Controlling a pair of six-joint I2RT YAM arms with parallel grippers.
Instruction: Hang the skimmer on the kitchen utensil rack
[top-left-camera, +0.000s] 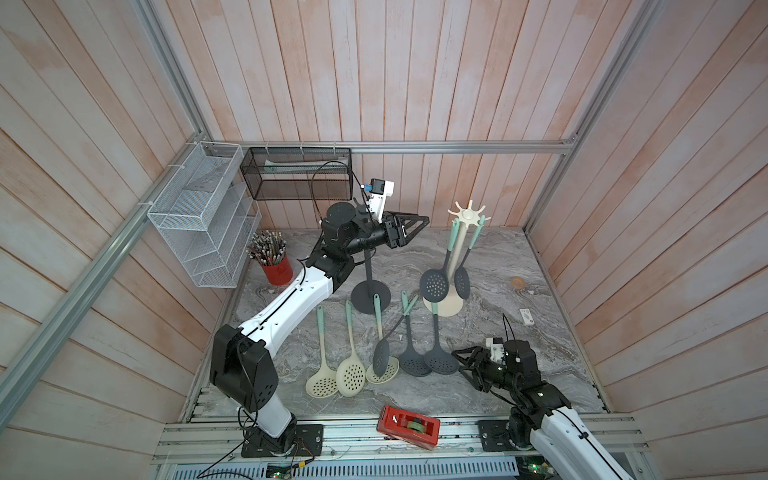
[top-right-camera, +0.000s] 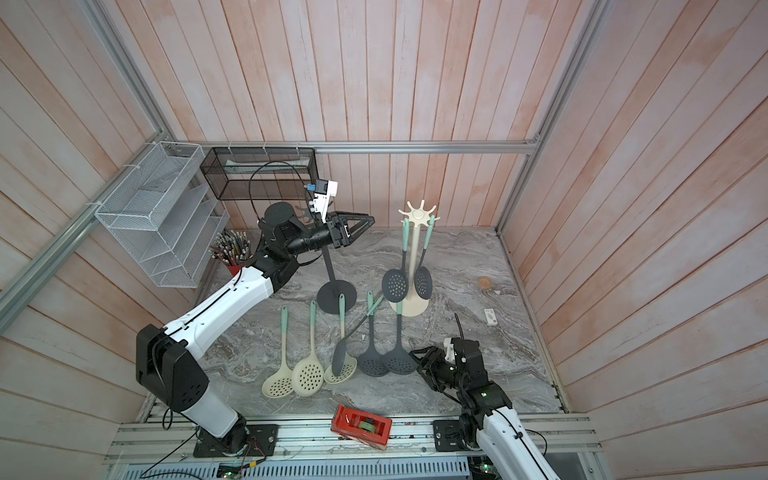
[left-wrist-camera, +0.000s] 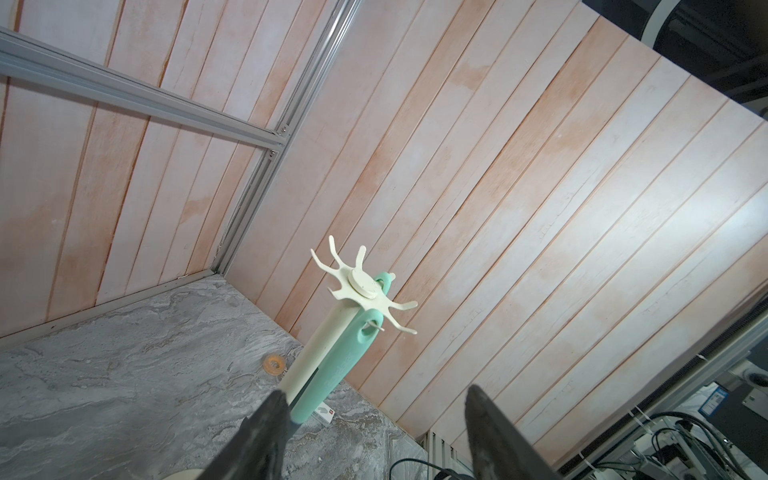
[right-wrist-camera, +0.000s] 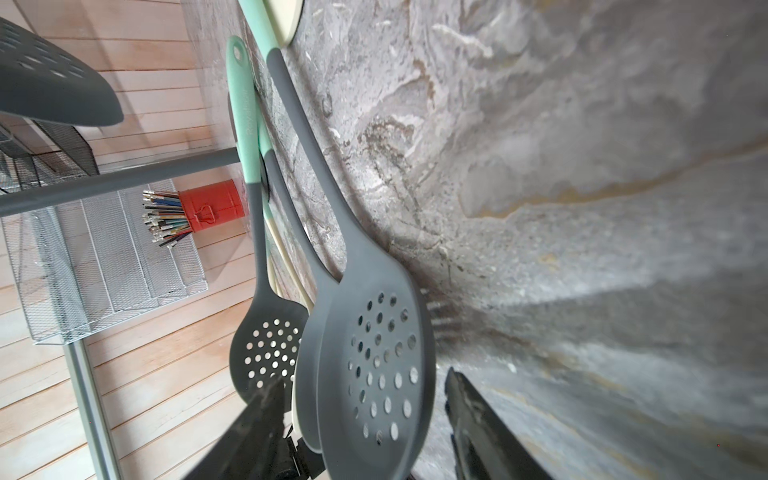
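The cream utensil rack (top-left-camera: 468, 214) carries two grey skimmers (top-left-camera: 433, 284) with mint handles. My left gripper (top-left-camera: 416, 224) is raised left of the rack, open and empty; in the left wrist view the rack's hooks (left-wrist-camera: 360, 284) lie ahead of it. More skimmers lie on the marble counter, cream and grey, some crossing. My right gripper (top-left-camera: 460, 358) is low at the front right, part open, beside the head of the rightmost grey skimmer (right-wrist-camera: 376, 352), which sits between and beyond its fingers in the right wrist view; nothing is gripped.
Wire baskets (top-left-camera: 192, 216) hang at left above a red pot (top-left-camera: 277, 272) of pens. A dark stand with round base (top-left-camera: 370, 297) is behind the left arm. A red tape dispenser (top-left-camera: 408, 425) sits at the front edge. The right rear counter is mostly clear.
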